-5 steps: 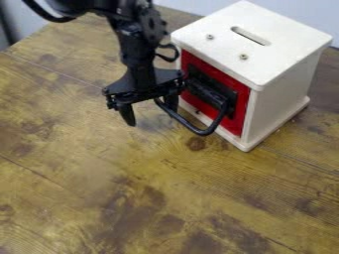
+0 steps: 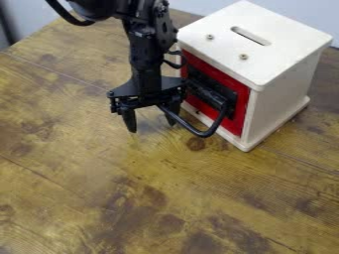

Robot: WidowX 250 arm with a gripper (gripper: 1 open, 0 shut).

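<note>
A white box (image 2: pixel 275 77) with a slot in its top stands at the right. Its red front (image 2: pixel 231 121) carries a black panel with a black curved handle (image 2: pixel 196 129) sticking out toward the floor. My black gripper (image 2: pixel 151 113) hangs just left of the red front, fingers pointing down near the handle. Whether it is open or holds the handle is hard to tell.
The wooden surface (image 2: pixel 93 189) is clear in the foreground and to the left. A pale wall edge shows at the back.
Over the last second my gripper shifted slightly lower beside the handle. The box looks unmoved.
</note>
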